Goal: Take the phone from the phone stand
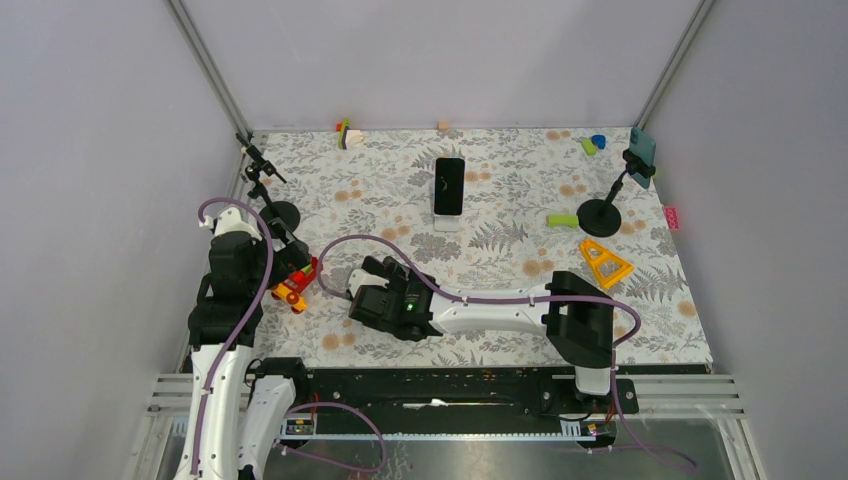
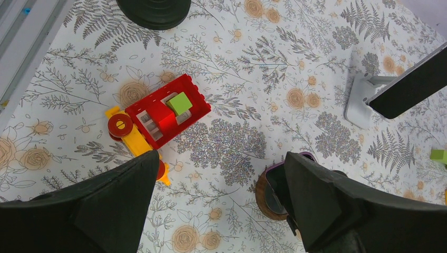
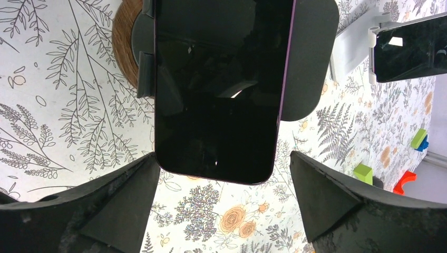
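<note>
In the right wrist view a black phone [image 3: 219, 100] with a purple edge rests, screen up, on a dark stand [image 3: 311, 58] with a round wooden base [image 3: 123, 39]. My right gripper stands open around the phone's near end. Its left fingertip appears close to one corner; a small gap shows on the other side. Contact cannot be told. In the top view the right arm hides this phone. My left gripper is open and empty over the table; its right finger partly covers the same stand [image 2: 273, 203] in the left wrist view.
Another phone [image 1: 449, 187] leans on a white stand [image 1: 446, 223] at the back. A red and yellow toy truck [image 2: 174, 110] lies below the left gripper. A black holder [image 1: 600, 217] with a teal phone [image 1: 642, 150] stands right. A yellow triangle [image 1: 605, 264] lies nearby.
</note>
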